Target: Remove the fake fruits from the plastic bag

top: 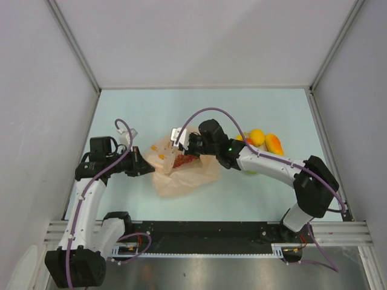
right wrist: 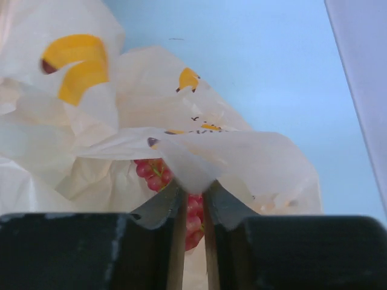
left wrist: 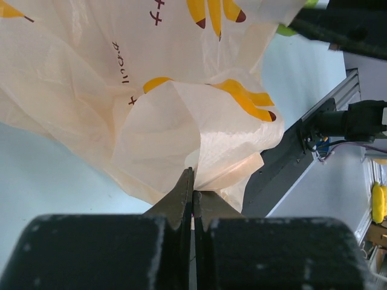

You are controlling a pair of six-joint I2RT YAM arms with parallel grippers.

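The cream plastic bag point(top: 187, 180) with yellow banana prints lies crumpled mid-table. Inside its mouth is a bunch of red grapes point(top: 184, 159). My left gripper is shut on the bag's edge, pulling the film to a point at its fingertips. Over the bag's mouth is my right gripper, its fingers slightly apart. A fold of film reaches their tips, and grapes point(right wrist: 193, 223) show through the narrow gap behind. Whether the fingers grip that fold or the grapes is unclear. The bag hides part of the bunch.
To the right, partly behind my right arm, fruits are grouped: a yellow one point(top: 257, 137), an orange one point(top: 274, 144), and others. Bare pale table point(top: 266, 196) lies in front of them, and the back left is also clear.
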